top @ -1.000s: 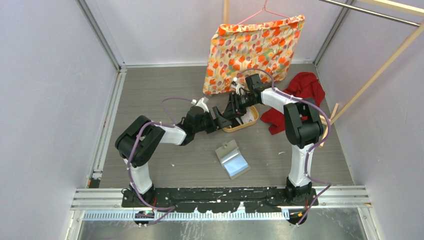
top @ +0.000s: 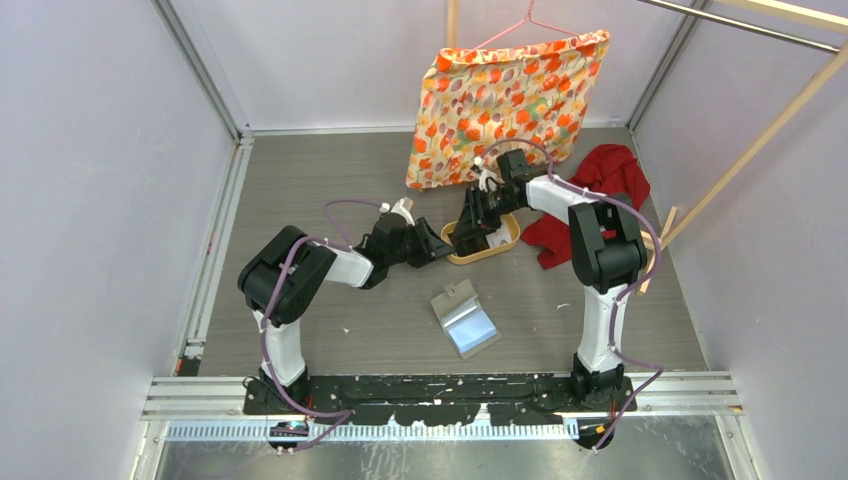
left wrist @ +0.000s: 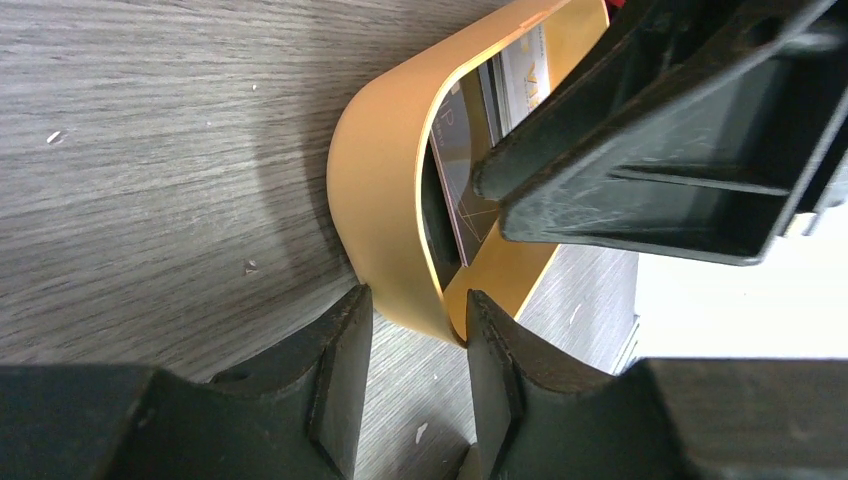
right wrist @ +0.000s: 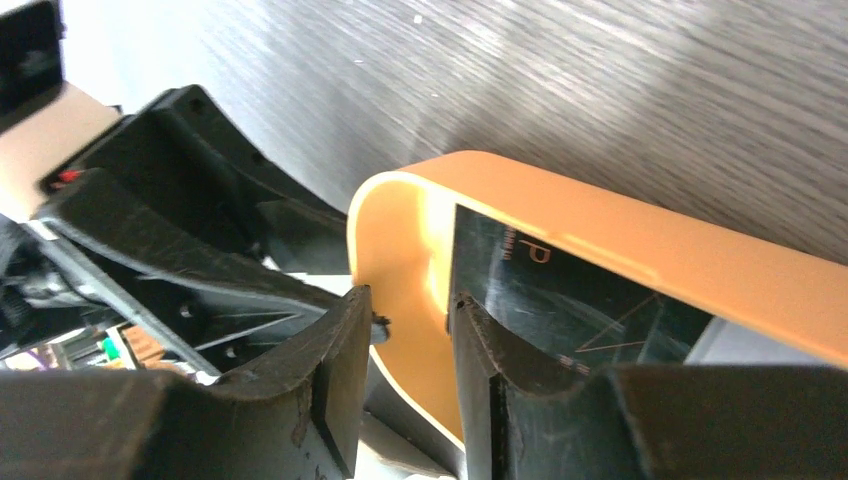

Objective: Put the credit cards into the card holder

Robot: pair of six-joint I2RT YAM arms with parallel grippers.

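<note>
The orange tray [top: 507, 243] lies on the table with a dark card [right wrist: 560, 295] lying in it and paler cards [left wrist: 518, 75] beyond it. At the tray's left end, my left gripper is shut on its orange rim. My right gripper reaches down at the same end, fingers part open and nothing held between them. Its right-hand finger [right wrist: 475, 340] is close to the dark card's edge; whether they touch, I cannot tell. A grey card holder [top: 466, 318] with a clear pocket lies open in front of the tray.
A red cloth [top: 600, 190] lies right of the tray, beneath the right arm. Behind, a flowered cloth [top: 505, 110] hangs from a pink hanger. The table left and right of the card holder is clear.
My left gripper has moved down and its fingers have come together at the tray's end. The right gripper has moved slightly right. Tray and holder look nearly unmoved.
</note>
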